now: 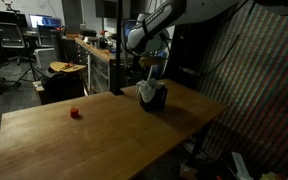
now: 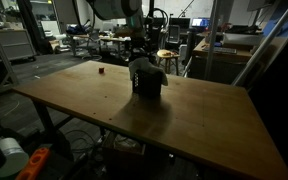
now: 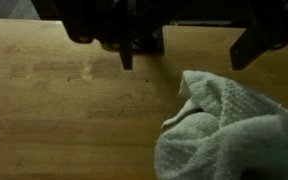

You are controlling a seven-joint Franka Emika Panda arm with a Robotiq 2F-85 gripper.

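Note:
A pale, crumpled cloth (image 1: 148,91) sits draped over the top of a black box (image 1: 158,101) on the wooden table. In the wrist view the textured white cloth (image 3: 224,125) fills the lower right. My gripper is open, its two fingers wide apart, with bare table showing between them and the cloth below that gap. From the second exterior view, the arm hangs behind and above the cloth (image 2: 144,67) and black box (image 2: 147,84); the fingertips are hard to make out there.
A small red object (image 1: 74,112) lies alone on the left part of the wooden table (image 1: 94,145). Most of the tabletop is bare. Chairs and a stool (image 1: 68,67) stand beyond its far edge.

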